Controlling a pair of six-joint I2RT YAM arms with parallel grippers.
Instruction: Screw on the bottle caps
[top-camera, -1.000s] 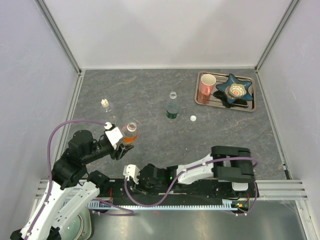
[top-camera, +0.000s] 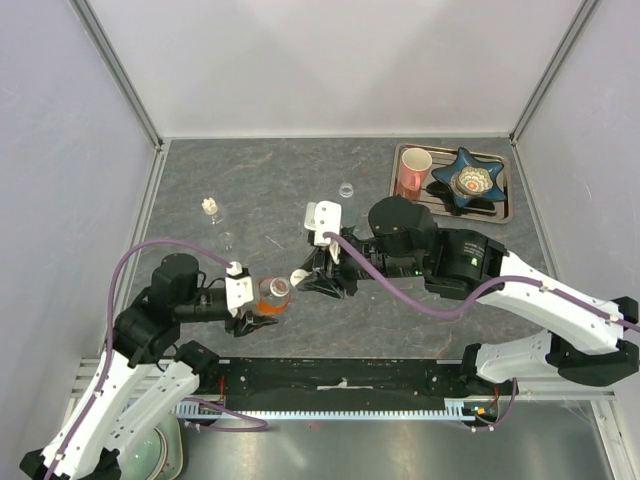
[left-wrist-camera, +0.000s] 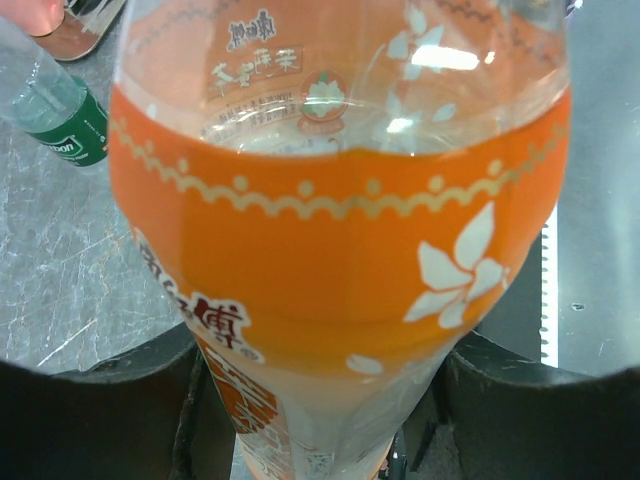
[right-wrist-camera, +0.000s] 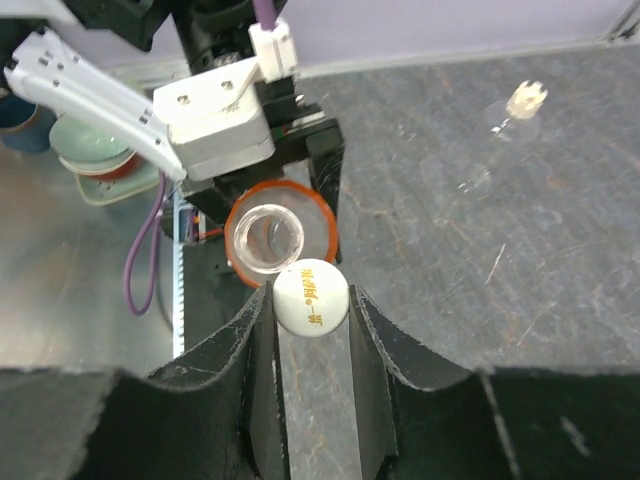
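An orange-labelled bottle (top-camera: 273, 298) is held upright by my left gripper (top-camera: 250, 320), shut on it; its wrist view is filled by the label (left-wrist-camera: 340, 260). Seen from the right wrist, its open neck (right-wrist-camera: 268, 238) shows uncapped. My right gripper is shut on a white cap (right-wrist-camera: 311, 290), held just to the right of that bottle in the top view. A green-labelled bottle (left-wrist-camera: 65, 125) stands behind the right arm. A clear bottle (top-camera: 220, 225) with a pale top stands at the back left.
A metal tray (top-camera: 420, 203) with a pink mug (top-camera: 414, 170) and a blue star-shaped dish (top-camera: 452, 178) sits at back right. Walls enclose the table on three sides. The middle back of the table is fairly clear.
The right arm has moved from the front edge up to the middle, bringing a cap beside the bottle. My left gripper and its bottle have shifted slightly right and toward the front.
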